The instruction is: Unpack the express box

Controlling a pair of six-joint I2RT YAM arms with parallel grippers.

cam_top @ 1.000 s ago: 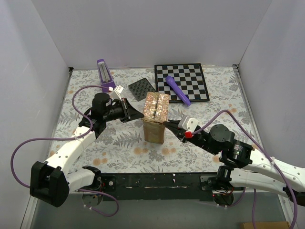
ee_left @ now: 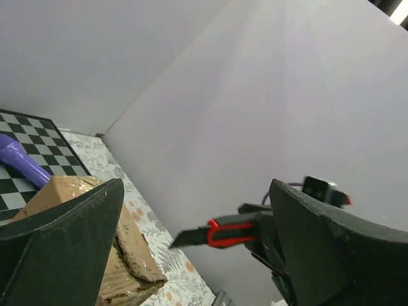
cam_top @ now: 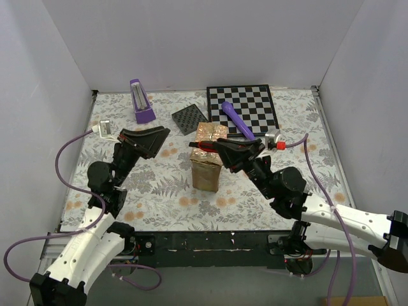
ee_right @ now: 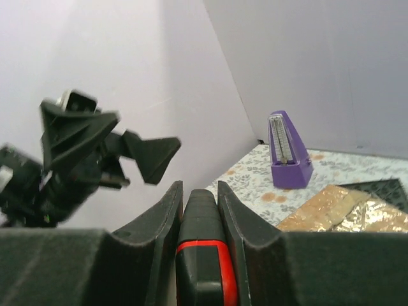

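The brown cardboard box [cam_top: 206, 176], taped across its top, stands upright mid-table. My right gripper [cam_top: 218, 147] is over its top, shut on a black and red cutter-like tool [cam_top: 203, 146] that points left across the box. From the right wrist, the tool [ee_right: 201, 271] shows clamped between the two fingers. To the left of the box and apart from it, my left gripper [cam_top: 160, 141] is open and empty. In the left wrist view, the box [ee_left: 137, 264] has a flap or fold along its near edge. Whether the tool touches the cardboard I cannot tell.
Behind the box lie a checkered board [cam_top: 255, 105] with a purple stick-like object [cam_top: 238, 120] on it, and a dark perforated plate [cam_top: 189, 118]. A purple holder [cam_top: 144, 115] stands at the back left. Bare table lies in front and on both sides.
My left gripper has drawn back leftward from the box and opened wider. The right gripper has moved from the box's right side up over its top, bringing the tool into view.
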